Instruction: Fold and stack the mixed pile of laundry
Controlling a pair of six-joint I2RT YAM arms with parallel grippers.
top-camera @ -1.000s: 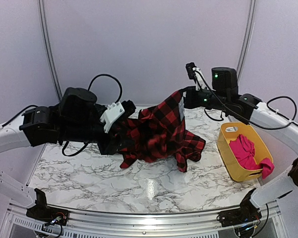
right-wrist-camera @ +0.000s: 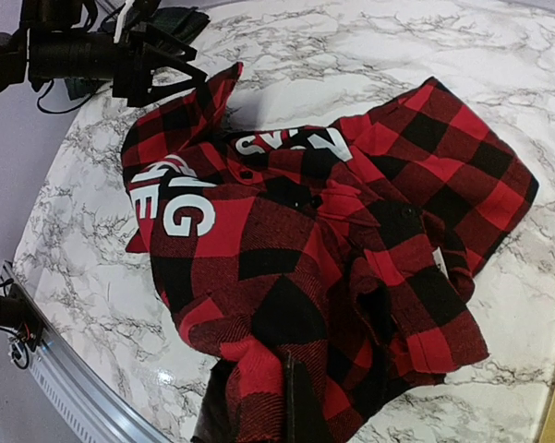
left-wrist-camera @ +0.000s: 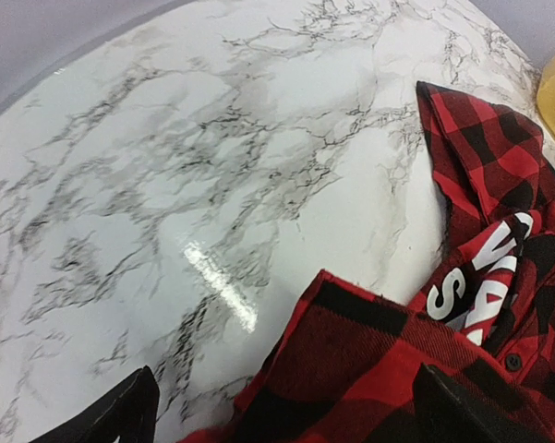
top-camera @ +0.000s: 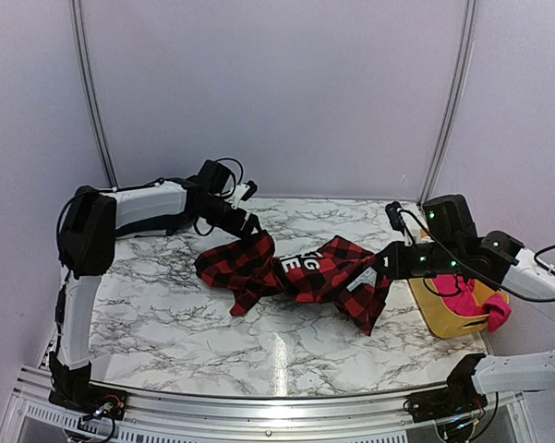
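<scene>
A red-and-black buffalo-check shirt with white lettering (top-camera: 305, 281) lies rumpled across the middle of the marble table. Over its left part hovers my left gripper (top-camera: 249, 224), open, with a raised fold of the shirt (left-wrist-camera: 346, 355) just below it in the left wrist view. My right gripper (top-camera: 388, 260) is shut at the shirt's right part; in the right wrist view a bunched length of the plaid cloth (right-wrist-camera: 259, 388) rises to the bottom centre, held in it.
A yellow bin (top-camera: 434, 314) with pink cloth (top-camera: 497, 312) stands at the right. A dark item (top-camera: 148, 224) lies at the back left. The front and back of the table (top-camera: 185, 341) are bare marble.
My right gripper has come down and toward the front with the shirt, which now lies flatter. My left gripper has moved further back, over the shirt's left part.
</scene>
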